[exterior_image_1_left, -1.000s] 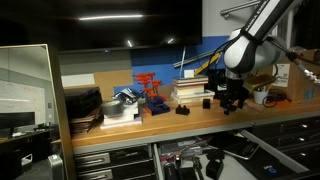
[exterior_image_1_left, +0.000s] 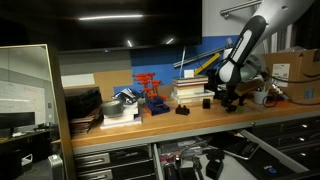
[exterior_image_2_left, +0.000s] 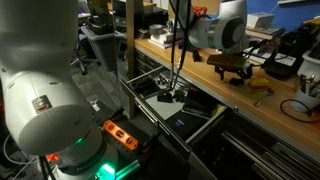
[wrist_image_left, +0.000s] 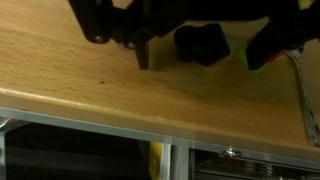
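Observation:
My gripper hangs low over the wooden worktop, its dark fingers apart. Between them, in the wrist view, a small black object (wrist_image_left: 203, 43) lies on the wood; the fingers do not close on it. Partly covered by the right finger is something green and red (wrist_image_left: 268, 62). A metal utensil (wrist_image_left: 303, 95) with a slender handle lies farther right. In the second exterior view the gripper (exterior_image_2_left: 238, 78) is down at the worktop, too small to make out in detail.
The worktop's front edge (wrist_image_left: 120, 118) runs below the fingers, above open drawers (exterior_image_2_left: 185, 115) of dark items. A yellow-orange item (exterior_image_2_left: 260, 84) lies near the gripper. Stacked books (exterior_image_1_left: 188, 90) and a roll of duct tape stand along the worktop. Bare wood lies left of the gripper.
The arm's wrist and forearm have shifted and tilted over the right part of the worktop, and the wrist sits lower. The other items look unmoved.

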